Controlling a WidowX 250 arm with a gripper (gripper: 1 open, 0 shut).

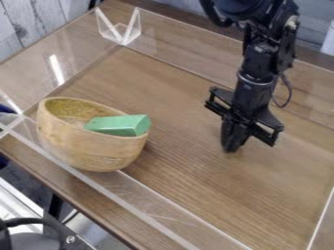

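My gripper (pixel 232 142) is low over the wooden table (pixel 183 195) at the centre right, its dark wrist and fingers pointing down to the surface. It looks shut, with nothing visible between its fingertips, though the dark tips are hard to make out. To its left stands a light wooden bowl (pixel 78 138) with a green block (pixel 117 125) lying in it.
A white wire-like marking or object (pixel 117 29) is at the back left. The front and middle of the table are mostly clear. A dark round object (pixel 26 236) is at the front left corner.
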